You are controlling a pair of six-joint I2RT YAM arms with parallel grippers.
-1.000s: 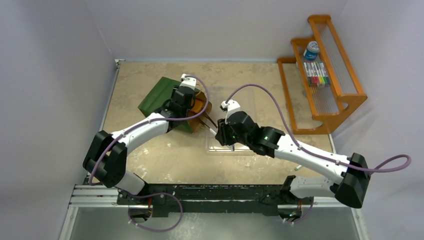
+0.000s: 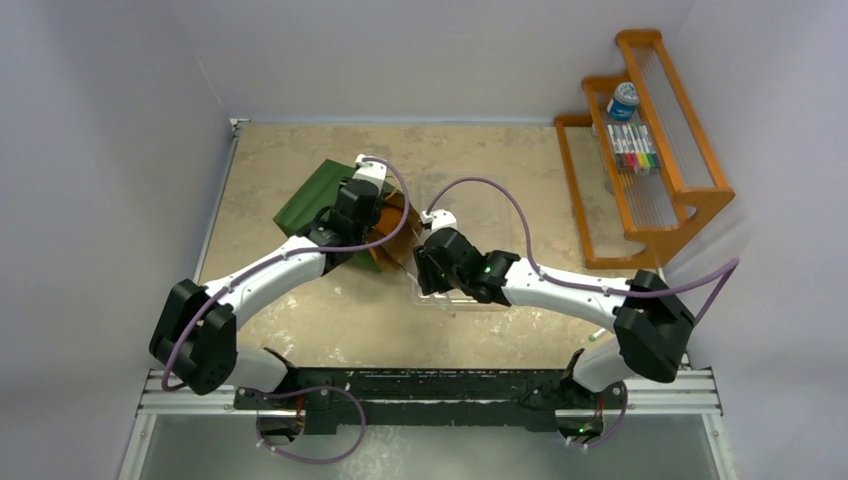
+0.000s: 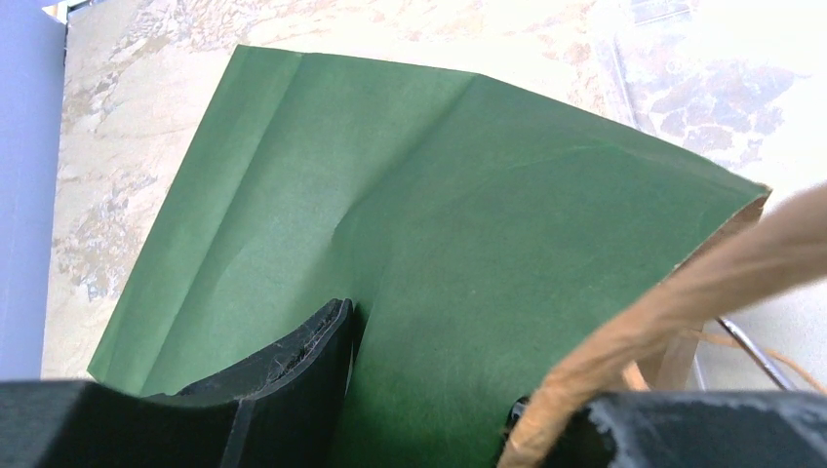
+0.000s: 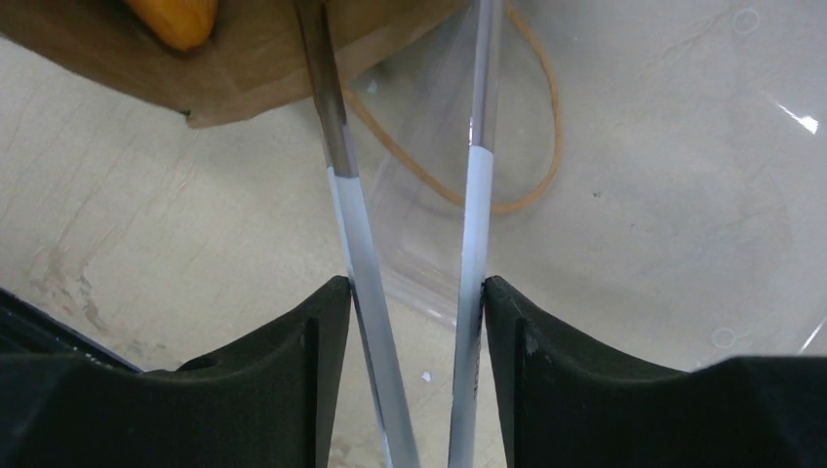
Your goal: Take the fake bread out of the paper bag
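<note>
A paper bag, green outside (image 2: 310, 200) and brown inside (image 2: 395, 235), lies on its side left of centre. My left gripper (image 2: 360, 195) is shut on it, with green paper (image 3: 527, 224) and a twisted handle (image 3: 683, 302) in the left wrist view. My right gripper (image 2: 430, 270), at the bag's mouth, holds two long metal tongs arms, white-sleeved (image 4: 473, 224), between its fingers; their far ends reach toward the brown opening. The orange fake bread (image 4: 176, 19) shows inside the bag, partly hidden.
A clear flat plastic tray (image 2: 475, 200) lies under the right gripper and beside the bag. A wooden rack (image 2: 705, 200) with markers and a jar stands at the right. The front left and back of the table are clear.
My right gripper has moved left toward the bag's mouth with the tongs. My left gripper and the bag have shifted slightly left and toward the front.
</note>
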